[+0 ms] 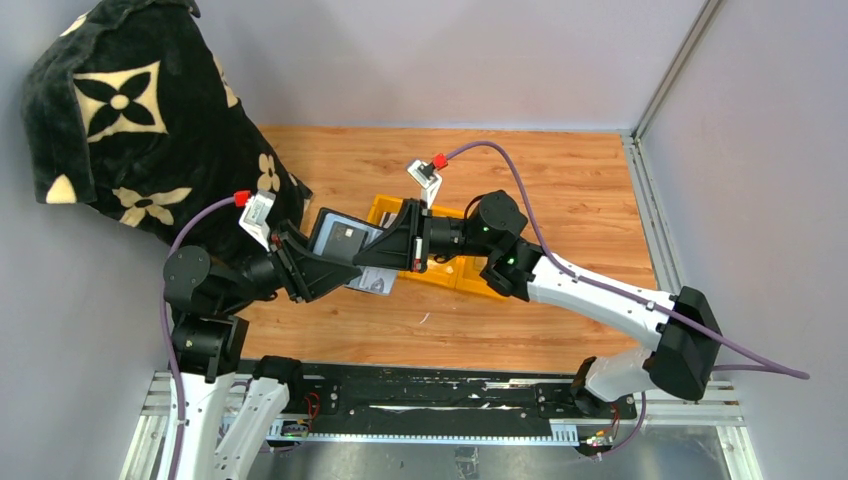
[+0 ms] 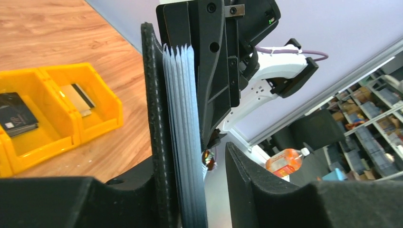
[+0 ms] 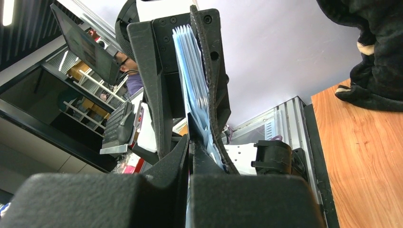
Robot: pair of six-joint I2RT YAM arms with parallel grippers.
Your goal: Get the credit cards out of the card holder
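Note:
The card holder (image 1: 343, 229) is up in the air between both grippers, with its black cover (image 2: 159, 118) and fanned pale-blue sleeves (image 2: 186, 128) edge-on in the wrist views. My left gripper is part open around it; its left finger is beside the cover, and a gap shows between the sleeves and the other finger. My right gripper is shut at the sleeves; a thin pale strip shows between its fingers, and I cannot tell whether it is a sleeve. A printed sleeve (image 1: 376, 280) hangs out below the grippers in the top view.
Below the grippers, a yellow divided tray (image 1: 440, 275) stands on the wooden table (image 1: 560, 180); flat dark items (image 2: 16, 113) lie in it. A dark patterned cushion (image 1: 170, 130) fills the back left. The table's right side is clear.

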